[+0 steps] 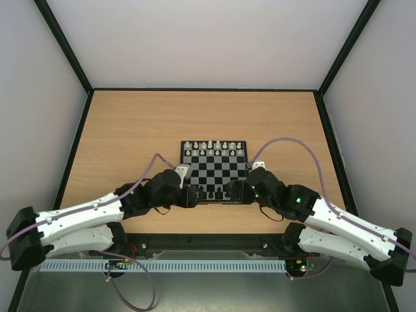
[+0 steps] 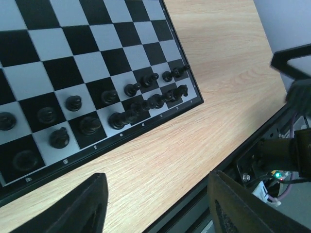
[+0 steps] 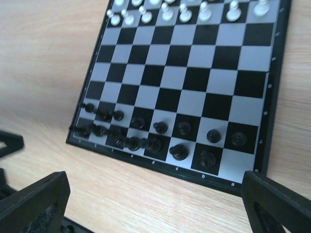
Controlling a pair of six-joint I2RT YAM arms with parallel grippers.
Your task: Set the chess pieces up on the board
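Observation:
The chess board [image 1: 214,172] lies flat on the table. White pieces [image 3: 184,13] fill two rows along its far side. Black pieces [image 3: 179,151] stand in two rows along the near side; in the right wrist view the near right corner square looks bare. At the board's near left edge is my left gripper [image 1: 197,194]; in the left wrist view its fingers [image 2: 87,201] are apart over bare wood with nothing between them. My right gripper [image 1: 233,191] hovers at the near right edge, fingers [image 3: 39,201] wide apart and empty in the right wrist view. The arms partly hide the near rows from above.
The wooden table [image 1: 143,130] is clear on every side of the board. A dark frame rail [image 1: 195,242] borders its near edge. Both grippers are apart, with a gap between them.

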